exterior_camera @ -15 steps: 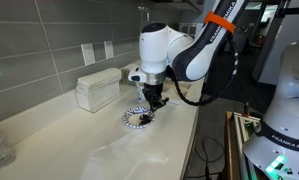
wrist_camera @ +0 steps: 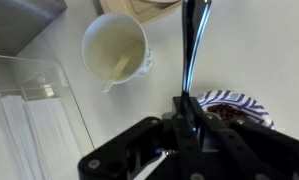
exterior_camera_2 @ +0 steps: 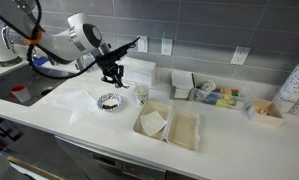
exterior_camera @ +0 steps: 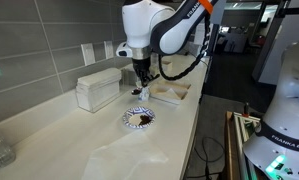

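Note:
My gripper is shut on a shiny dark utensil (wrist_camera: pixel 195 40). Its long slim handle stretches up the wrist view; which end is held and what kind of utensil it is stay unclear. In exterior view 2 the gripper (exterior_camera_2: pixel 114 76) hangs above the counter, between plate and mug. A patterned blue-and-white plate (exterior_camera: pixel 139 117) carries some dark stuff and sits below the gripper in the wrist view, partly covered by the fingers. The white mug (wrist_camera: pixel 114 50) stands upright, with a light stick inside.
A clear box with white contents (wrist_camera: pixel 27 135) lies near the mug. Light trays (exterior_camera_2: pixel 151 122) stand to its right in exterior view 2, with a food-filled container (exterior_camera_2: pixel 220 97) behind them. A white sheet (exterior_camera: pixel 127 158) covers the counter before the plate.
Over the last second, the arm has risen and moved from above the plate towards the mug.

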